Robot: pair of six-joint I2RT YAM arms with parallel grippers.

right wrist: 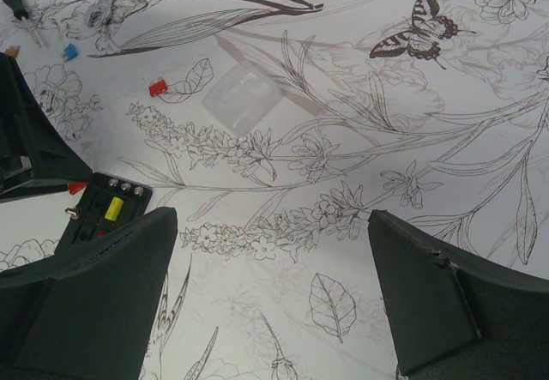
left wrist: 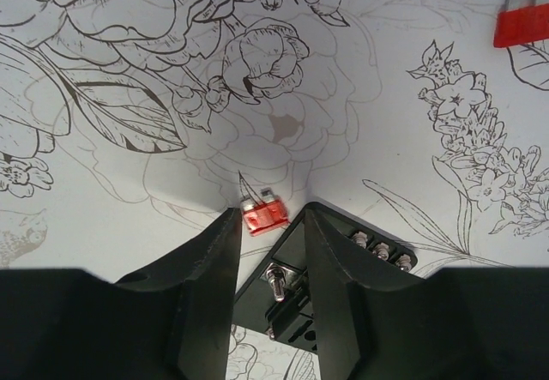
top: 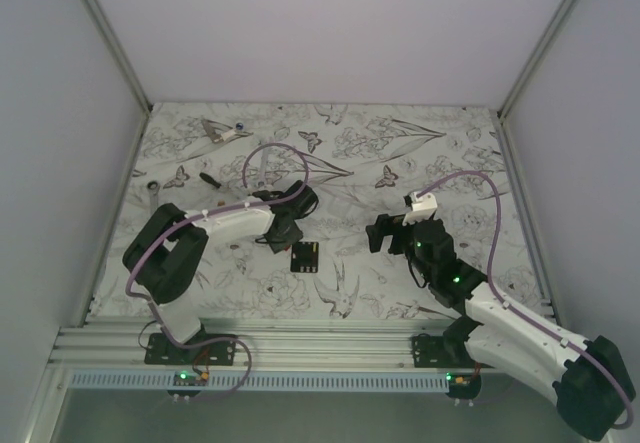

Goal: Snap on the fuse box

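Observation:
The black fuse box (top: 304,257) lies on the floral mat, with metal posts and a yellow fuse (right wrist: 112,209) in it. A small red fuse (left wrist: 266,217) lies flat just beside its corner in the left wrist view. My left gripper is directly over that fuse, fingers part open around it from this view; whether they touch it is unclear. My right gripper (top: 386,233) stands open to the right of the box, with nothing between its fingers.
Another red fuse (left wrist: 521,24), a blue piece (right wrist: 70,52), a clear container (right wrist: 243,97) and a screwdriver (right wrist: 18,7) lie behind the box. The mat's right side is mostly clear.

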